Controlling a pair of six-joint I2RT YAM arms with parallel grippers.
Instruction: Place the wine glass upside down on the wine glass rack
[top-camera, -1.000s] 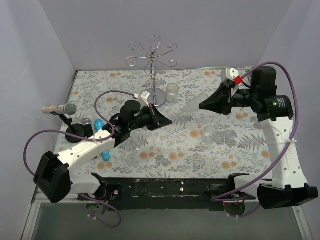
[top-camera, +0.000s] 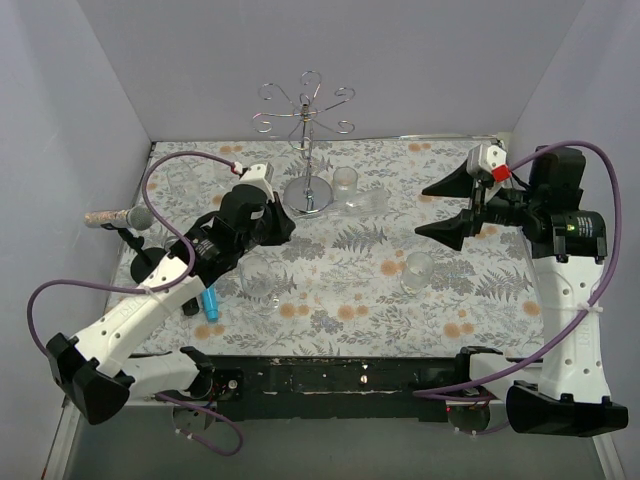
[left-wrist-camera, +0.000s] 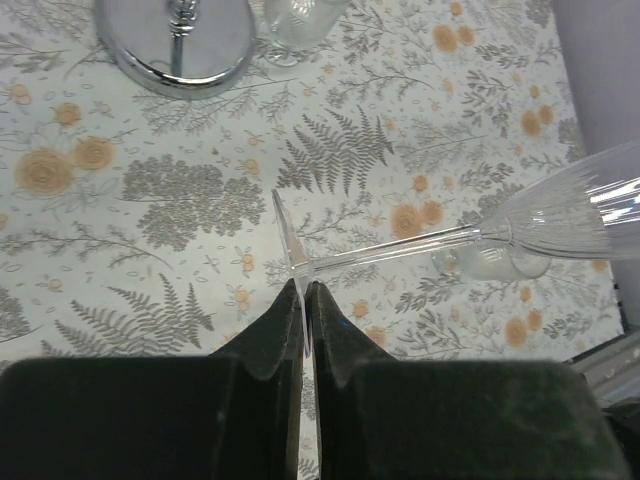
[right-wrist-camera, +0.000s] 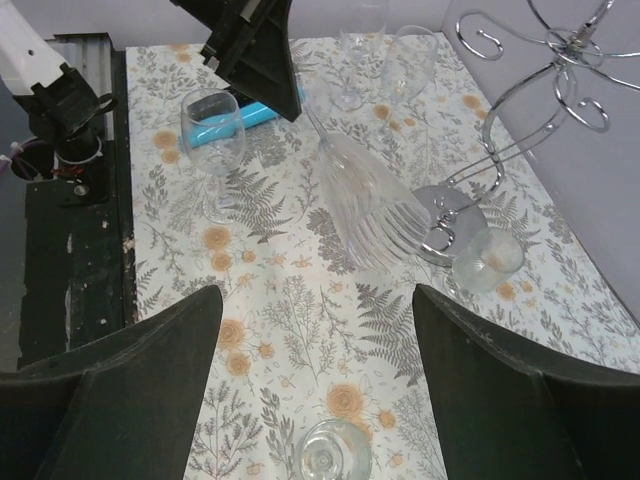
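Observation:
A clear wine glass is held by its flat foot, pinched between the fingertips of my left gripper. Its stem and bowl point sideways toward the right arm, the bowl faintly visible right of the rack base in the top view. The chrome wine glass rack, with curled wire arms, stands at the table's back on a round base; no glass hangs from it. My right gripper is spread open, right of the bowl and apart from it, with nothing between its fingers.
An empty glass stands beside the rack base. Another glass is near the right gripper, and a further glass stands under the left arm. A blue object lies at left. Clear tablecloth fills the middle front.
My right gripper has opened off the bowl and drawn slightly right. My left gripper has moved left and toward the rack's base side, carrying the glass away from the right gripper.

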